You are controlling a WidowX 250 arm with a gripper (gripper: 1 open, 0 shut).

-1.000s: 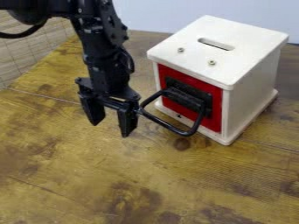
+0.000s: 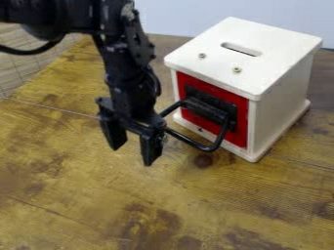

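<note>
A white wooden box [image 2: 274, 88] with a slot on top and a red front panel [image 2: 237, 112] stands at the right. A black loop handle [image 2: 209, 143] sticks out from that panel toward the lower left. My black gripper [image 2: 132, 142] hangs left of the handle's outer end, its fingers open and pointing down, with nothing seen between them. Part of the handle is behind the arm or close beside it; contact cannot be told.
The wooden table [image 2: 104, 205] is bare in front and at the left. A pale tiled surface lies beyond the table at the upper left, and a pale wall is behind the box.
My gripper has moved slightly to the right, toward the handle, after a small dip. The box and handle look unmoved.
</note>
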